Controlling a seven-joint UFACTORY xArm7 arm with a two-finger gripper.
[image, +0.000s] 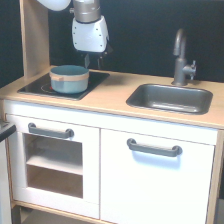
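Observation:
My gripper (98, 59) hangs from the top of the camera view, its white body above and its small dark fingers pointing down. Against the dark back wall the fingers are hard to make out, so whether they stand open or shut does not show. Below and left of them, a teal pot (69, 84) with a brownish top sits on the black stove (98, 80) at the counter's left. The gripper appears above and to the right of the pot; no contact between them can be made out.
A grey sink (170, 97) is set into the wooden counter at the right, with a tall faucet (180, 62) behind it. Bare counter (118, 88) lies between stove and sink. Below are an open-fronted shelf compartment (55, 160) and a white cabinet door (155, 185).

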